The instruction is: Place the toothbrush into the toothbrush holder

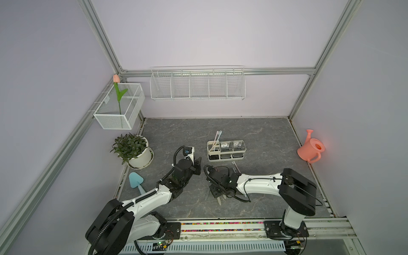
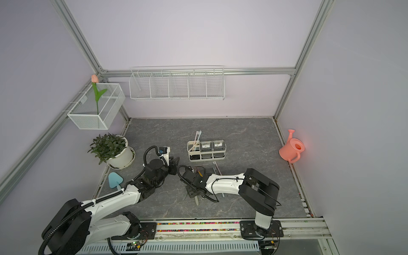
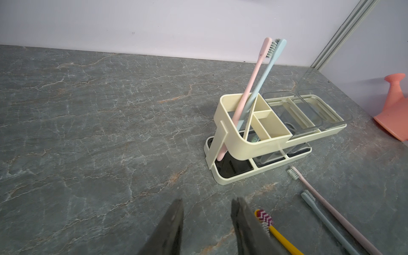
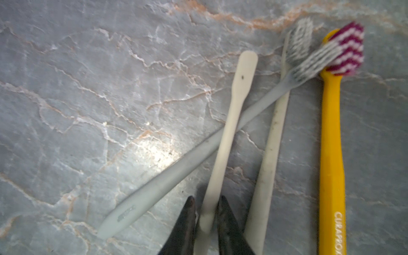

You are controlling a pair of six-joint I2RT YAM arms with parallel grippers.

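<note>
A cream toothbrush (image 4: 229,127) lies across a grey one (image 4: 170,167), its bristles out of sight and its head pointing away from my right gripper. The fingers of that gripper stand close on both sides of the cream handle; whether both press on it is unclear. In the left wrist view the cream toothbrush holder (image 3: 255,146) carries a pink brush (image 3: 250,80) and a light blue brush (image 3: 272,61), both leaning in its left compartment. My left gripper is open and empty, short of the holder over bare counter.
Another cream brush (image 4: 274,140) and a yellow brush (image 4: 331,140) lie just right of the gripped spot. A pink brush (image 3: 327,201) and a blue one (image 3: 327,221) rest before the holder. The counter left of the holder is clear.
</note>
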